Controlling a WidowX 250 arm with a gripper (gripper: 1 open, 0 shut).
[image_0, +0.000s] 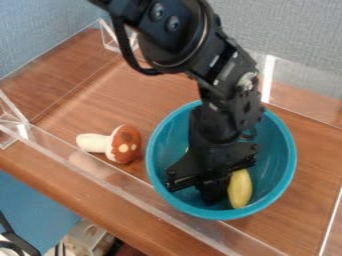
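Note:
The black arm reaches down from the top into a teal bowl (279, 150) on the wooden table. Its gripper (201, 182) is low inside the bowl, left of a yellow oblong object (241, 190), which looks like a banana or similar item. The fingertips are dark and partly hidden, so their hold on anything is unclear. A toy mushroom (126, 144) with a brown spotted cap and pale stem lies outside the bowl to the left.
Clear plastic walls border the wooden table (94, 95) along the front, left and back. The table's upper left is clear. Cables and fixtures show beyond the front edge at lower left.

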